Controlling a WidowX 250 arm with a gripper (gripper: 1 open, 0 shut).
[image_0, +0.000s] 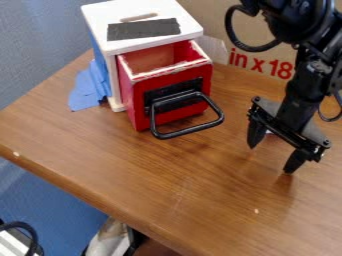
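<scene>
My black gripper (273, 150) is low over the right side of the wooden table, fingers apart and pointing down. A small pale object (273, 137) is mostly hidden behind it; whether it lies between the fingers cannot be told. Left of the gripper stands a red box (151, 70) with an open top and a black handle frame (187, 130) low at its front, beside a white structure (134, 18) with a dark strip on top.
Blue tape (88, 88) lies left of the boxes. A cardboard panel with red print stands behind at the right. The table's front and left are clear, with its edge running diagonally at the lower left.
</scene>
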